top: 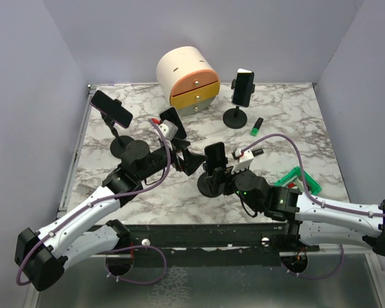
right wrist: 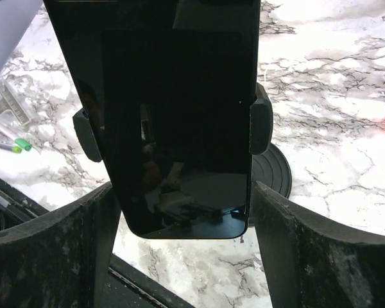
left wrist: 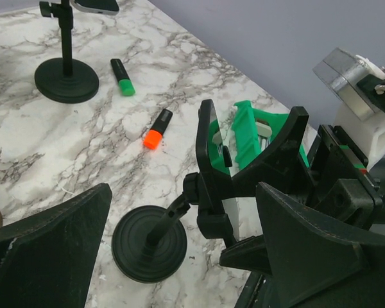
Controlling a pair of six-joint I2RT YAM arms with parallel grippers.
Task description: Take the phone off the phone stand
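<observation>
A black phone [top: 215,156] sits in a stand with a round base [left wrist: 147,247] at the table's front middle. My right gripper [top: 221,179] is at the phone's lower end; in the right wrist view the phone [right wrist: 167,122] fills the middle, its bottom between the fingers, whose grip on it I cannot make out for sure. In the left wrist view the phone shows edge-on. My left gripper [top: 186,160] stands open just left of this stand, nothing between its fingers, facing the phone.
Other phone stands stand at back right [top: 235,117], far left [top: 120,146] and behind my left gripper. A rounded drawer box [top: 186,70] is at the back, a green tray [top: 311,183] at right. Markers [left wrist: 125,83] lie on the marble.
</observation>
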